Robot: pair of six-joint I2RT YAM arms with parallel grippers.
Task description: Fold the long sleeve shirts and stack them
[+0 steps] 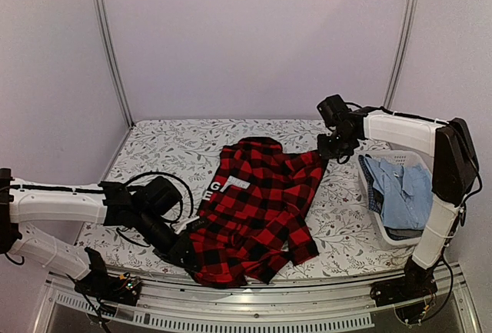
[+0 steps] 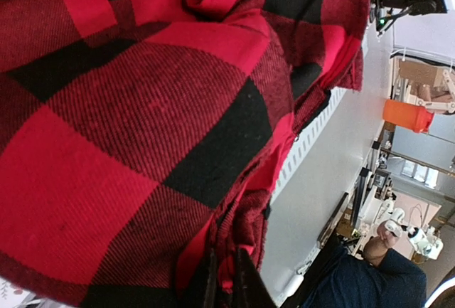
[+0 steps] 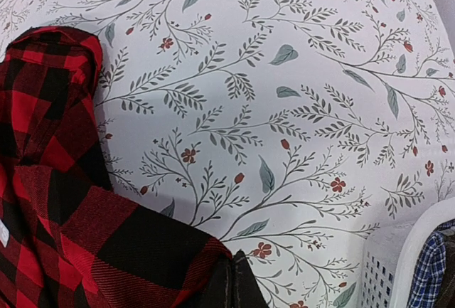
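A red-and-black checked shirt [image 1: 269,183] with white lettering lies rumpled in the middle of the table. One strip of it reaches right to my right gripper [image 1: 326,153], which is shut on the cloth; the pinched corner shows in the right wrist view at the fingertips [image 3: 240,274]. At the front left, my left gripper [image 1: 187,262] is low over the front edge, shut on a gathered part of the shirt. In the left wrist view, bunched fabric [image 2: 242,226] runs into the closed fingers, and loose folds hide much of the shirt's layout.
A white basket [image 1: 369,206] with folded blue clothes [image 1: 403,194] stands at the right, near the right arm. Bare patterned tablecloth [image 1: 165,144] shows at the back left and between shirt and basket. The table's front rail [image 1: 254,291] runs just below the shirt.
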